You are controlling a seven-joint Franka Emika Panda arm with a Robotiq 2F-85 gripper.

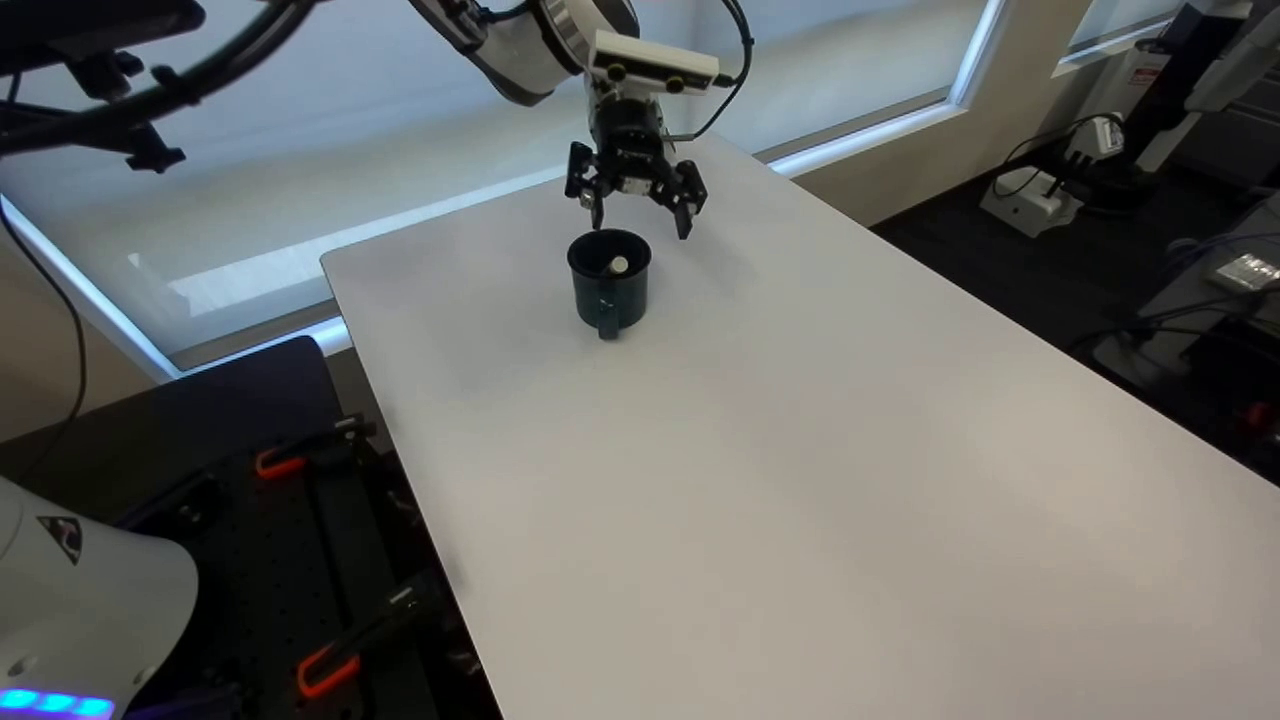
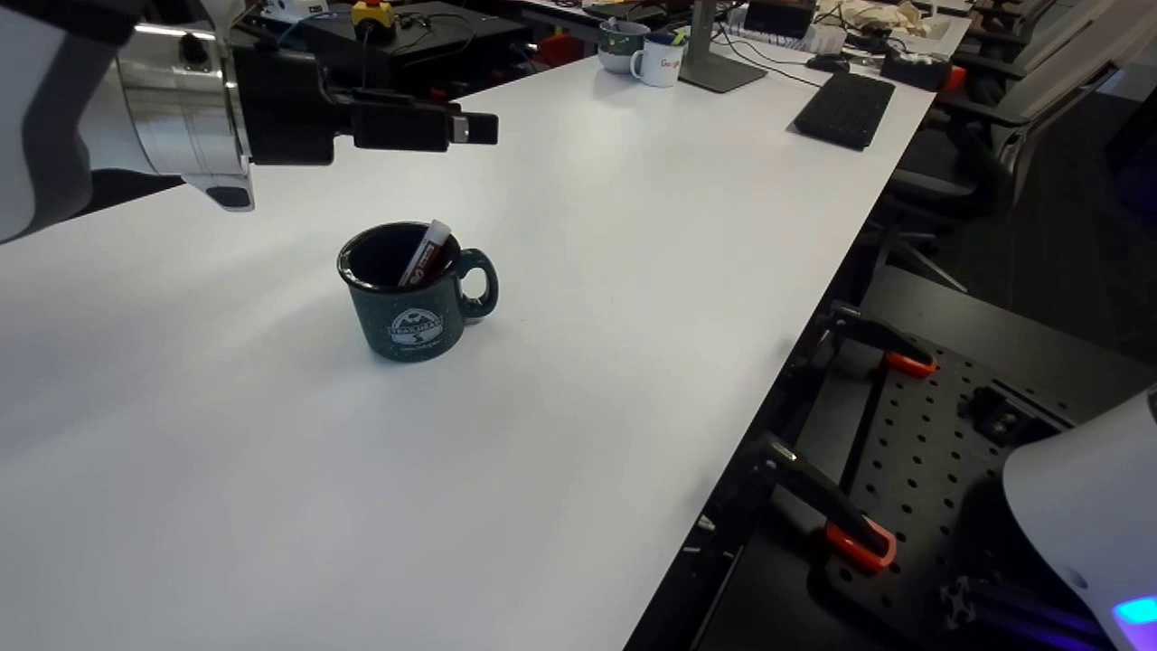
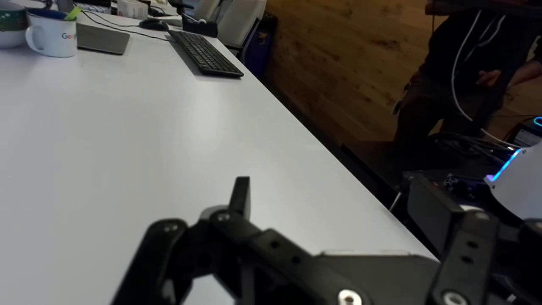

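Observation:
A dark green mug (image 1: 608,294) stands upright on the white table, its handle facing the camera in exterior view 1. A marker (image 2: 424,254) with a white end and a red-and-white label leans inside it, poking just above the rim. My gripper (image 1: 639,220) is open behind the mug, its two fingers spread apart and nothing between them. From the side, in exterior view 2, the gripper's fingers (image 2: 407,125) are higher than the mug's rim and clear of it. The mug does not show in the wrist view, where a dark finger (image 3: 240,197) rises over bare tabletop.
Most of the table (image 1: 780,480) is bare. At its far end are a white mug (image 2: 658,61), a grey-and-green cup (image 2: 621,43), a monitor stand (image 2: 716,71) and a keyboard (image 2: 846,108). Clamps with orange handles (image 2: 864,546) lie beside the table near the robot base.

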